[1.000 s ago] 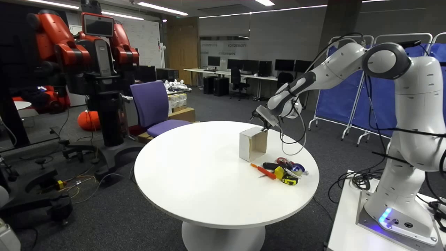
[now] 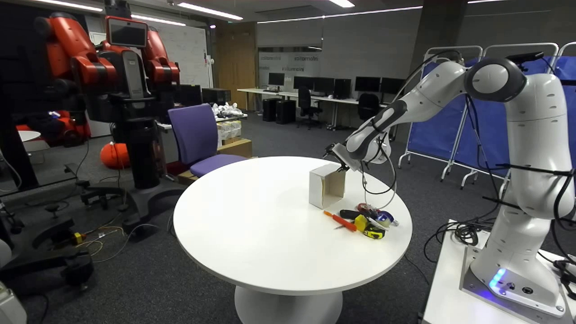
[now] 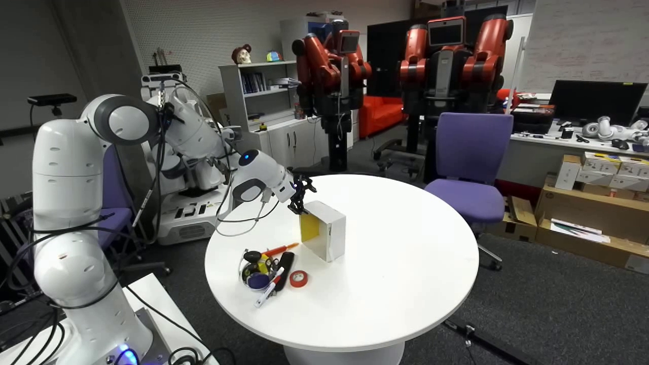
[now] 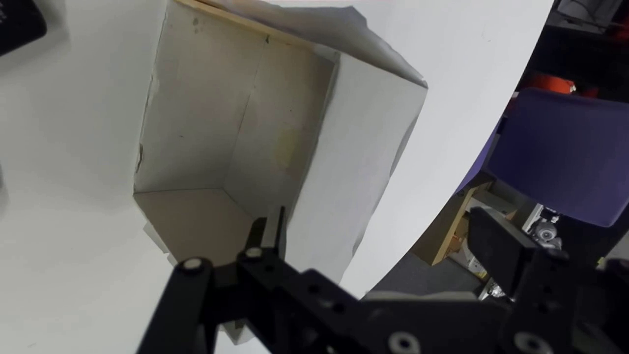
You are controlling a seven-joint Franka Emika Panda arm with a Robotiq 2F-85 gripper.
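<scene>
A white open-fronted box (image 2: 317, 189) stands on the round table, its opening facing the arm's side. Above its top edge, at the far corner, is my gripper (image 3: 300, 194). In the wrist view the gripper is open, its two fingers wide apart. One finger (image 4: 272, 231) overlaps the mouth of the box (image 4: 354, 147) in that view, while the other is seen beyond the box's outer side, against the floor. Nothing is held. Whether a finger touches the cardboard I cannot tell.
A cluster of tools lies beside the box: an orange screwdriver (image 2: 341, 221), a yellow tape measure (image 2: 374, 232) and a roll of red tape (image 3: 298, 279), among others. Most of the white table (image 2: 243, 216) is bare. A purple chair (image 3: 471, 152) stands past its edge.
The arm has shifted slightly, with its wrist tilted a little differently and the gripper still over the box's top edge. The box and the tools stay where they were.
</scene>
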